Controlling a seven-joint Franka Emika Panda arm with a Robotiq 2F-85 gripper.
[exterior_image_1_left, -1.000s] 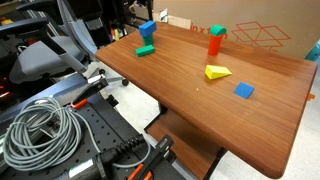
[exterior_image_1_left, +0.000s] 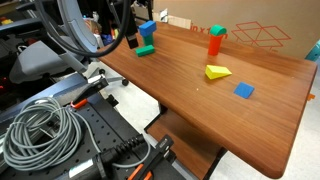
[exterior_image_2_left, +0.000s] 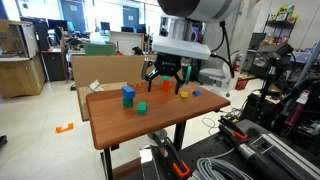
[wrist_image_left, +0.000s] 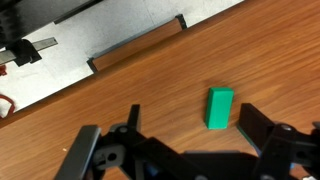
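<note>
My gripper stands open in the wrist view, its two dark fingers apart and nothing held. Ahead of the gap, toward its right finger, a green block (wrist_image_left: 218, 108) lies on the wooden table, clear of the grip as far as I can tell. From the side, the gripper (exterior_image_2_left: 168, 78) hangs above the table beneath the white arm. The same green block (exterior_image_1_left: 146, 50) rests near the table's left end, in front of a blue block stack (exterior_image_1_left: 146, 32).
On the table (exterior_image_1_left: 185, 95) are a red cylinder with a green top (exterior_image_1_left: 215, 42), a yellow block (exterior_image_1_left: 217, 72) and a flat blue block (exterior_image_1_left: 243, 90). The front right of the table is bare. A coiled grey cable (exterior_image_1_left: 45, 138) lies off the near edge.
The arm has moved further into exterior view 1 at the upper left, and its dark cable loop now crosses that corner. The blocks on the table have kept their places.
</note>
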